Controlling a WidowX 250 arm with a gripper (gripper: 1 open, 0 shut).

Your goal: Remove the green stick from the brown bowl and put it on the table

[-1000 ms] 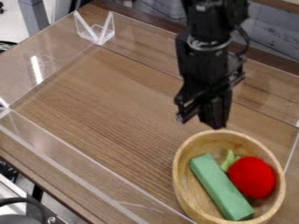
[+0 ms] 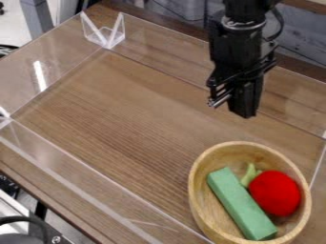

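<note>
The green stick (image 2: 239, 203) lies in the brown bowl (image 2: 200, 183) at the lower right, on the bowl's left side. Beside it in the bowl rests a red ball-like object (image 2: 275, 193), with a small light green piece (image 2: 249, 174) between them. Up and away from the bowl, over the table's far right part, my black gripper (image 2: 228, 107) is shut with nothing held. The stick is well clear of its fingers.
Bare wooden table (image 2: 121, 119) stretches across the middle, free of objects. A clear V-shaped plastic piece (image 2: 105, 32) is at the back left. Dark cables (image 2: 26, 221) show at the lower left, beyond the table edge.
My gripper has moved away from the bowl, up and toward the back of the table. The bowl, the green stick and the red object stay where they were.
</note>
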